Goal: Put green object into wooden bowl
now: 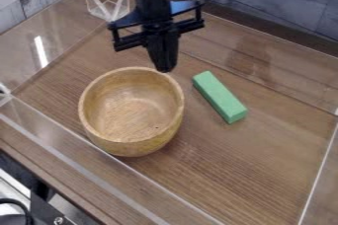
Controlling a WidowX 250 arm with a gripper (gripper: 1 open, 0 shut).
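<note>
The green object, a flat oblong block, lies on the table just right of the bowl, apart from it. The wooden bowl is round and pale tan, and its inside looks empty. From the top of the view my dark gripper reaches down, its black tip just behind the bowl's far right rim in the picture. That tip is up and left of the green object, with a gap between them. Whether the fingers are apart or together is not clear.
Bare wooden tabletop spreads right and in front of the bowl. A clear, V-shaped plastic piece stands behind the arm at the upper left. Dark cables lie at the lower left, off the table edge.
</note>
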